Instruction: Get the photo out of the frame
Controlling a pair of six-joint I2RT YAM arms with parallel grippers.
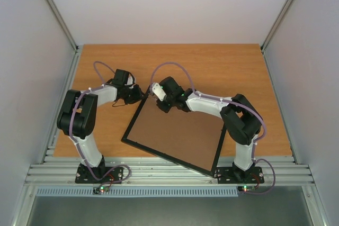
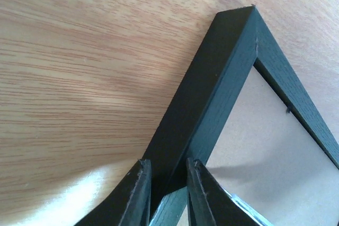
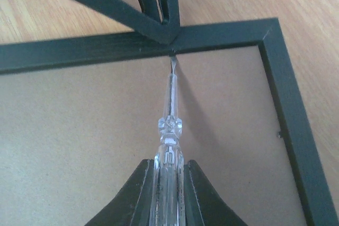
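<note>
A black photo frame lies back-up on the wooden table, its brown backing board showing. My right gripper is shut on a clear-handled screwdriver, whose tip reaches the inner edge of the frame's bar near a corner. My left gripper is at the frame's left bar near that corner, its fingers somewhat apart over the bar; whether they touch it I cannot tell. In the right wrist view the left gripper sits over the bar just beyond the screwdriver tip.
The wooden table is clear behind the frame and at both sides. Pale walls stand at left, right and back, and a metal rail runs along the front edge.
</note>
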